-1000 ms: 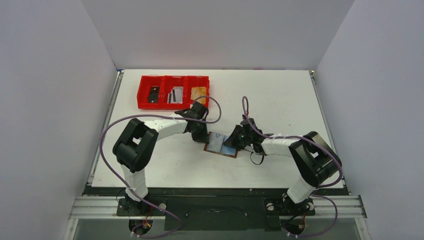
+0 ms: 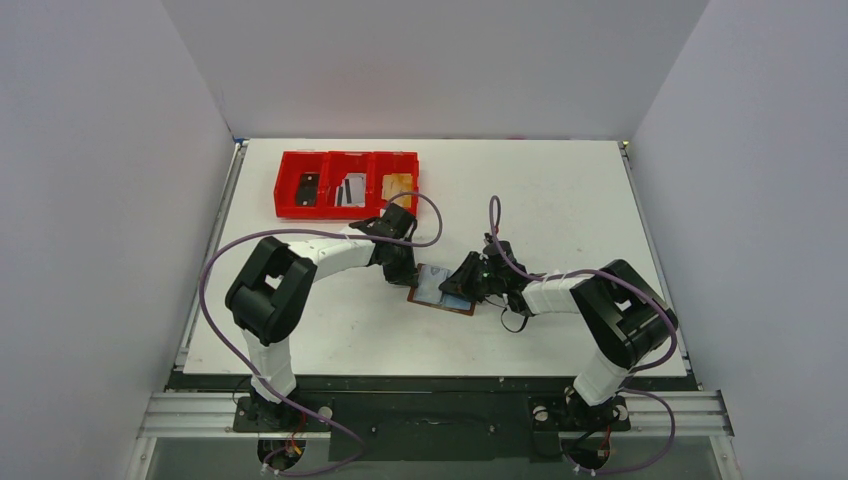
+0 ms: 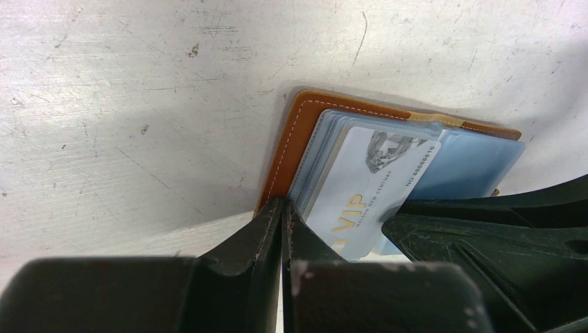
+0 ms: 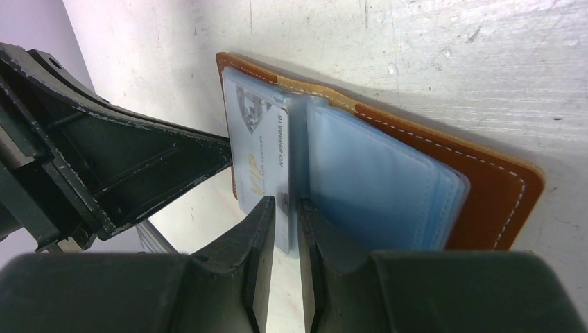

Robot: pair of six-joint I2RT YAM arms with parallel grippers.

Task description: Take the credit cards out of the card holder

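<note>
The card holder (image 2: 428,301) lies open on the table, brown-edged, with blue-tinted clear sleeves (image 4: 378,173). A white VIP card lies in its left-hand stack of sleeves; in the right wrist view the same VIP card (image 4: 256,132) is seen face-up beside the fold. My left gripper is shut, its tips pressed together on the holder's brown left margin. My right gripper has its fingers drawn close at the fold, with the card's edge and sleeve showing in the narrow gap; whether they are pinched is hard to tell.
Behind the left arm stands a red tray (image 2: 325,212) with three compartments: a dark item (image 2: 308,188), white cards (image 2: 352,189) and a tan item (image 2: 397,186). Bare table lies at the back right and in front of the holder.
My right gripper has shifted slightly left, from over the right-hand sleeves to the fold beside the VIP card. The left arm and holder look unmoved.
</note>
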